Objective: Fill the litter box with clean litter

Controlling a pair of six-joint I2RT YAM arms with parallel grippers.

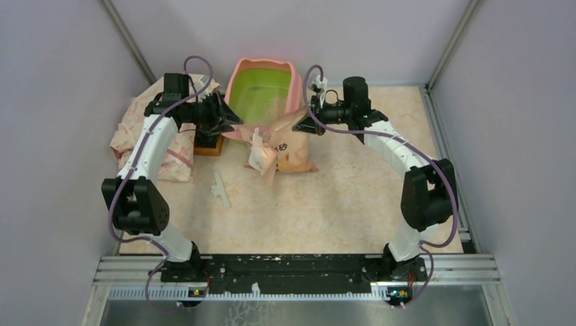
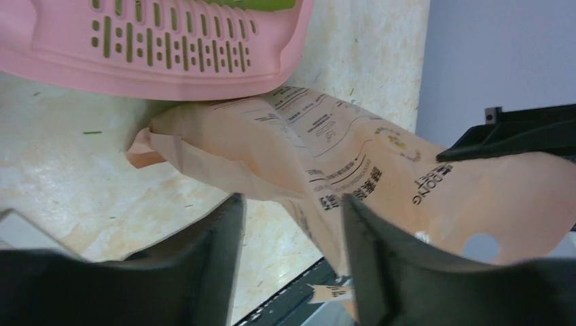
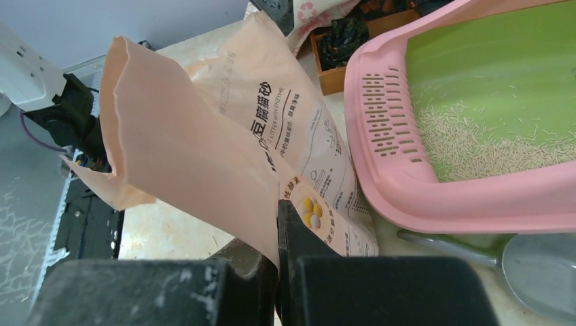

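Note:
The pink litter box with green floor holds scattered pellets, clearest in the right wrist view. In front of it lies the beige paper litter bag, its open top folded upward. My right gripper is shut on the bag's paper edge. My left gripper is open above the bag's left side, near the box's front rim; in the left wrist view its blurred fingers are apart over the paper, apparently not holding it.
A wooden tray with dark items and a patterned cloth lie at left. A metal scoop lies beside the box. A white flat piece lies on the table, whose front and right are clear.

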